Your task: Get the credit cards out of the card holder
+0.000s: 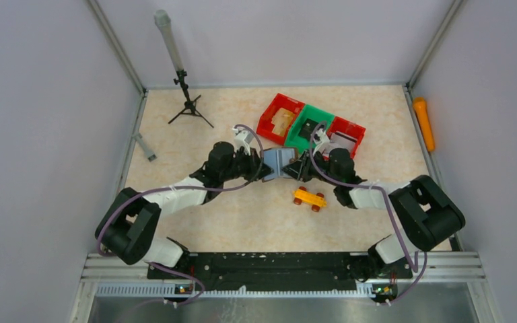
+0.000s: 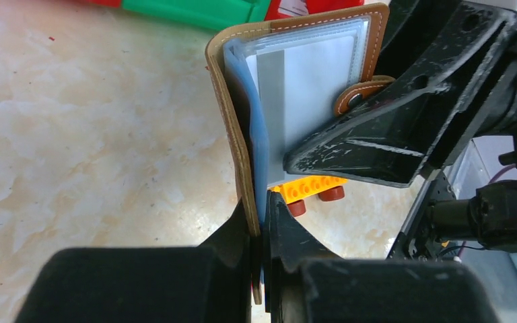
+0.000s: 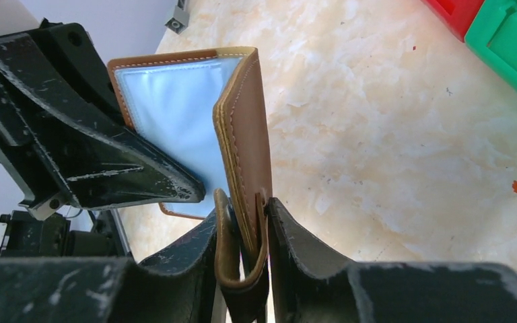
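Observation:
The brown leather card holder (image 1: 279,163) hangs opened out between my two grippers, its clear and bluish plastic sleeves showing. In the left wrist view, my left gripper is shut on one cover and a blue sleeve (image 2: 258,128). A clear sleeve (image 2: 318,81) with a grey stripe faces that camera. On the other side, the leather cover (image 3: 250,141) and a curled strap (image 3: 232,262) lie between the fingers of my right gripper; whether they are pinched cannot be told. Any cards inside the sleeves are not distinct.
Behind the holder stand a red bin (image 1: 266,126), a green bin (image 1: 295,139) and another red bin (image 1: 357,129). A yellow toy car (image 1: 309,198) sits in front of the right gripper. A tripod (image 1: 190,108) stands at back left. The table's front left is clear.

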